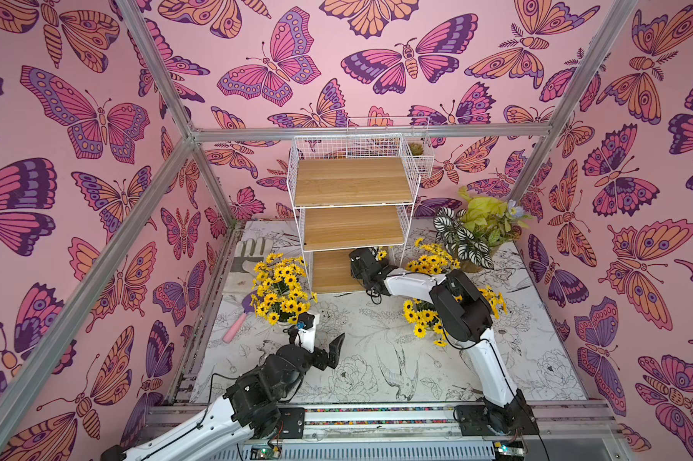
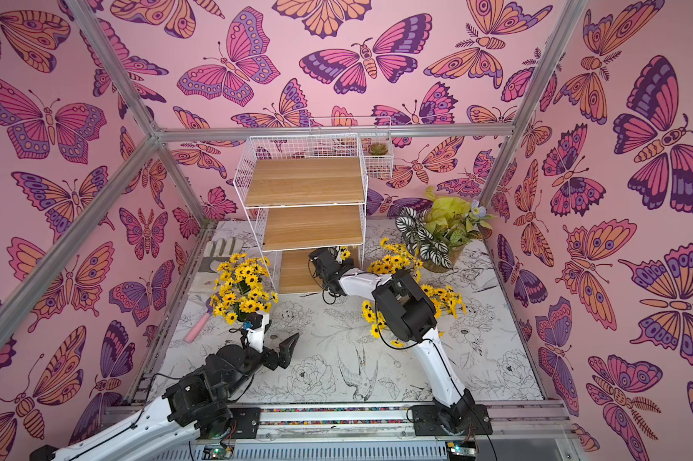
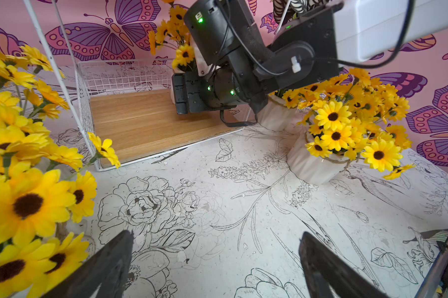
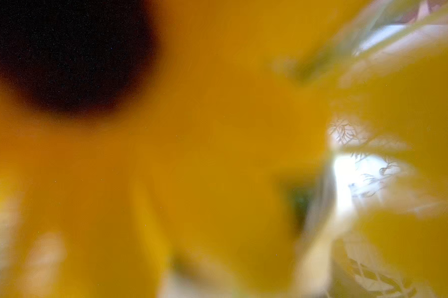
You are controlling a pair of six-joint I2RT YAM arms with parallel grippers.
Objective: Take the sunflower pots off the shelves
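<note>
A sunflower pot (image 1: pixel 381 253) is on the bottom wooden shelf (image 1: pixel 331 272), partly behind my right gripper (image 1: pixel 358 265), which reaches into that shelf; sunflower petals fill the right wrist view, hiding its fingers. The two upper shelves (image 1: pixel 350 176) are bare. Three sunflower pots stand on the table right of the rack, two nearer (image 3: pixel 310 166), one farther back (image 3: pixel 268 116). Another sunflower bunch (image 1: pixel 277 288) stands left of the rack. My left gripper is open over the table beside it, nothing between its fingers.
A leafy potted plant (image 1: pixel 477 230) stands at the back right. A pink-handled tool (image 1: pixel 235 326) lies at the left. A small basket with a plant (image 1: pixel 417 153) hangs beside the rack's top. The table's front middle is clear.
</note>
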